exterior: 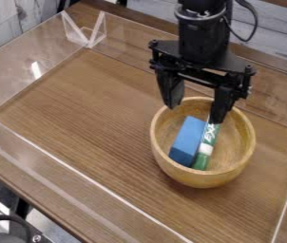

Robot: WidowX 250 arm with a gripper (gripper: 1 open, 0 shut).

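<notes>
My black gripper [204, 95] hangs over a round wooden bowl [231, 158], its fingers spread open on either side near the bowl's back rim. In the bowl lie a blue block [184, 142] and, to its right, a white-and-green cylindrical item [206, 153], whose upper part is partly hidden by the gripper.
The wooden table [70, 123] is mostly clear to the left and front. A clear plastic piece [89, 28] stands at the back left, and a dark curved object [7, 228] shows at the lower left edge.
</notes>
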